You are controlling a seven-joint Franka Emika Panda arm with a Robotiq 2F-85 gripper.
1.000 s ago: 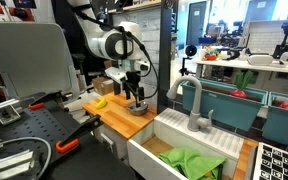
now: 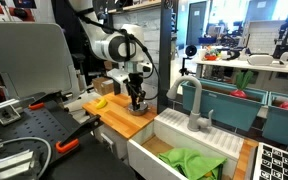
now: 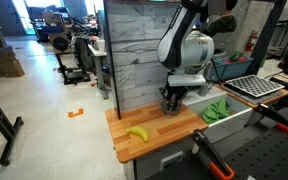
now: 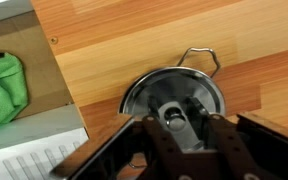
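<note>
A small metal pot stands on the wooden counter, its lid and one wire handle showing in the wrist view. The gripper is down at the lid, seen from above. In the wrist view the dark fingers stand apart on either side of the round lid knob. Whether they touch the knob is hard to make out. The lid appears to rest on the pot.
A yellow banana lies on the counter near the pot. The white sink holds a green cloth, with a faucet behind. A dish rack stands beyond. A wall panel rises close behind the pot.
The gripper has come down slightly over the pot, and its fingers now sit lower at the lid. The pot, banana and cloth look unmoved.
</note>
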